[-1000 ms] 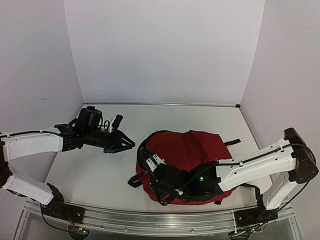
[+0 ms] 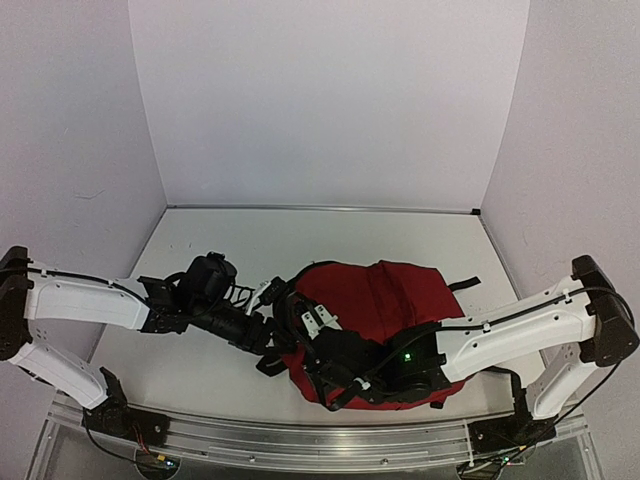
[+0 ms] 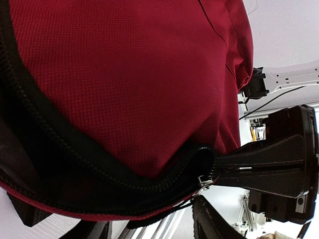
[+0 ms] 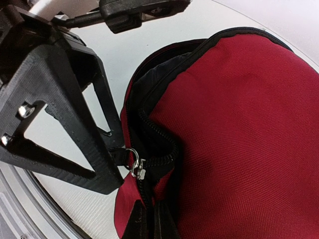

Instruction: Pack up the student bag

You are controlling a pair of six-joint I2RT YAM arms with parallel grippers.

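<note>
The red bag point(image 2: 350, 290) lies on the table, its black-zippered opening partly unzipped on the left side. In the left wrist view the zipper slider point(image 3: 205, 182) has a dark pull tab point(image 3: 149, 217) trailing from it. My left gripper is open, its fingers point(image 3: 203, 219) on either side of that tab. A metal ring point(image 4: 133, 158) on the slider shows beside the left fingers in the right wrist view. Below the slider, my right gripper is shut on the bag's edge point(image 4: 160, 186). Its fingertips are partly hidden in the top view.
Black straps point(image 2: 464, 284) stick out from the bag onto the table. The white table point(image 2: 230, 235) is bare behind and left of the bag. A metal rail point(image 2: 300, 428) runs along the front edge, and both arms meet closely at the bag's left side.
My left gripper has come down and to the right, from above the bare table to the bag's zipper end. The right arm and bag have hardly moved.
</note>
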